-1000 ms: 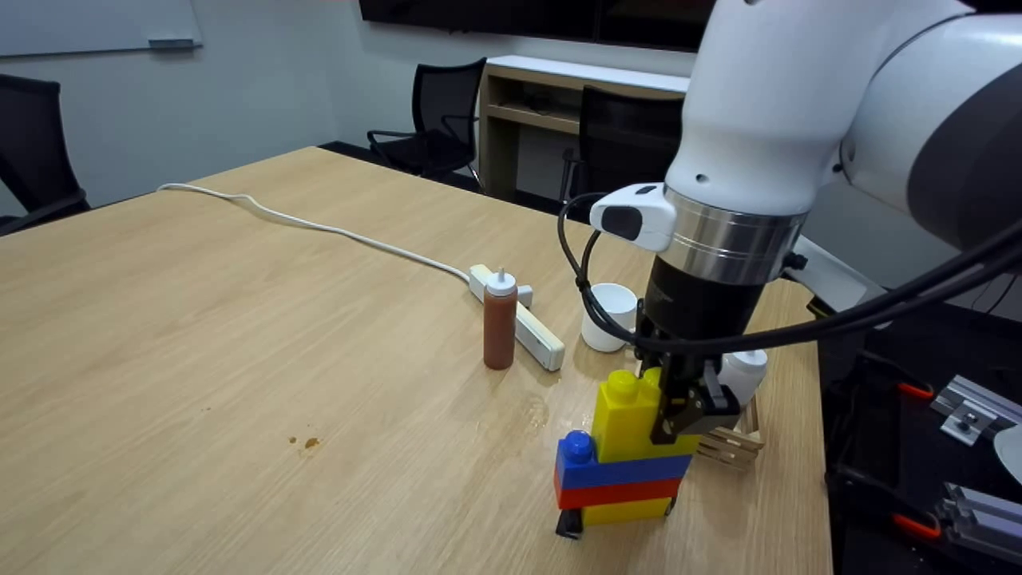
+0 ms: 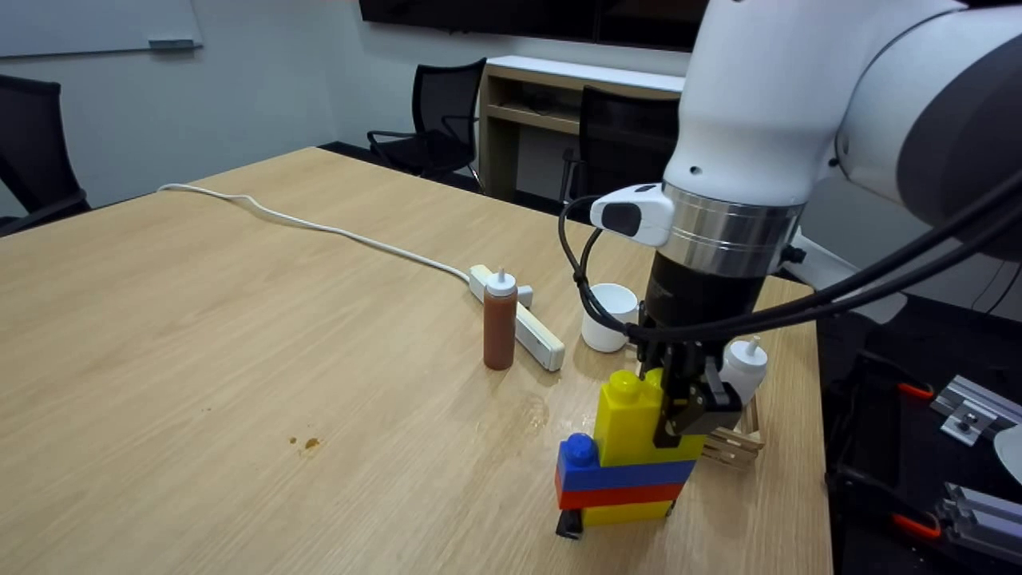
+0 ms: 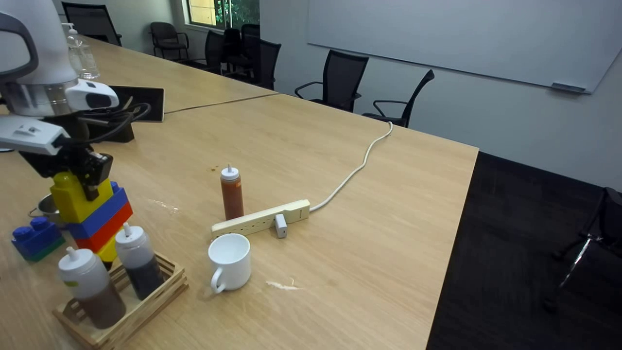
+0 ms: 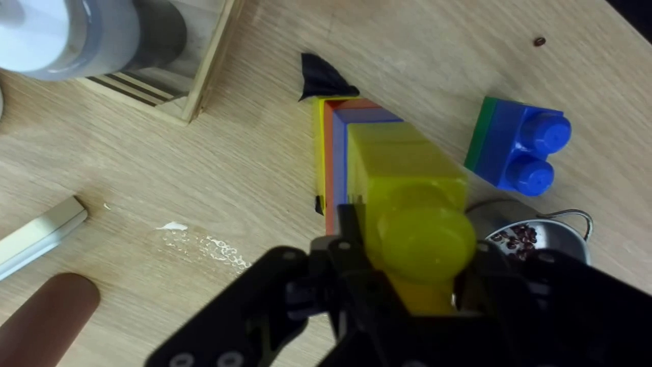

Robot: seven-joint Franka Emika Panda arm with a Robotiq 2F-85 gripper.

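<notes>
A stack of toy blocks stands on the table near its front, with yellow at the bottom, then a red block [image 2: 613,497], a blue block [image 2: 627,475] and a tall yellow block [image 2: 624,422] on top. My gripper is shut on that top yellow block, one finger showing on each side of it in the wrist view. Black material [image 4: 324,76] sticks out from under the stack. A separate blue block [image 4: 519,147] on a green one lies beside the stack. The gripper hides part of the top yellow block.
A wooden tray [image 3: 160,303] with two sauce bottles is close to the stack. A small metal cup [image 4: 559,235] holding beans stands near the blocks. A white mug [image 3: 230,262], a power strip [image 3: 262,220] and a brown bottle [image 2: 499,326] lie farther off.
The top yellow block and the blue and red blocks have shifted very slightly to the right, with the gripper still closed on the yellow one. Other objects have stayed put.
</notes>
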